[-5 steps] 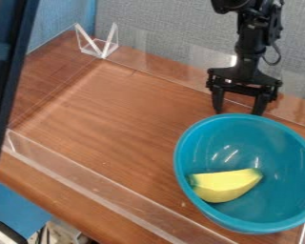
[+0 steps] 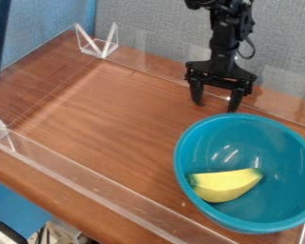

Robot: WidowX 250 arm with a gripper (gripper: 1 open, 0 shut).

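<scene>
The black robot gripper (image 2: 215, 95) hangs at the back of the table, just behind a turquoise bowl (image 2: 244, 139), its fingers pointing down and apart. I cannot make out anything between them. In the bowl lies a yellow object (image 2: 225, 185), perhaps a banana or wedge-like toy.
The wooden table (image 2: 111, 124) is clear across its left and middle. A clear plastic edge runs along the front and back, and a white wire bracket (image 2: 98, 43) stands at the back left corner. A grey wall rises behind.
The gripper has moved left and slightly up, away from the right side of the back edge. The bowl and yellow object are unchanged.
</scene>
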